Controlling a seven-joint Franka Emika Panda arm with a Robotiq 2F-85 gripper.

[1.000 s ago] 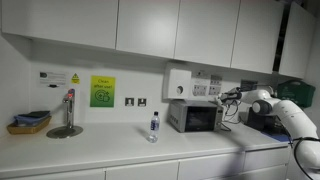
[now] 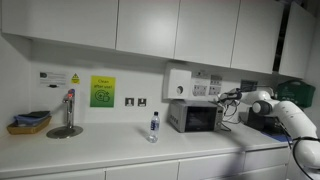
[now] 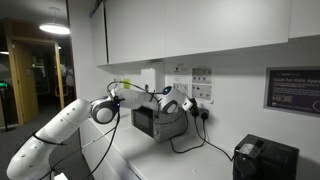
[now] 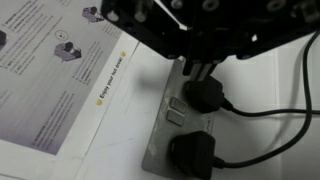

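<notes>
In the wrist view my gripper is shut, its fingertips close to the upper black plug (image 4: 205, 95) in a metal double socket (image 4: 165, 130). Nothing shows between the fingers, and whether they touch the plug or the socket I cannot tell. Below it, the lower black plug (image 4: 192, 155) sits in the same plate, and light rocker switches (image 4: 175, 112) lie beside the plugs. From the second exterior view, the gripper (image 3: 190, 104) reaches over the microwave (image 3: 160, 122) to the wall socket. In the first exterior view the gripper is small against the wall.
Black cables (image 4: 285, 112) trail from the plugs. A black coffee machine (image 3: 264, 160) stands farther along the counter. The bottle (image 2: 154, 127) is left of the microwave, with bare countertop (image 2: 100, 153) around it. Wall cabinets (image 2: 145, 25) hang above the arm.
</notes>
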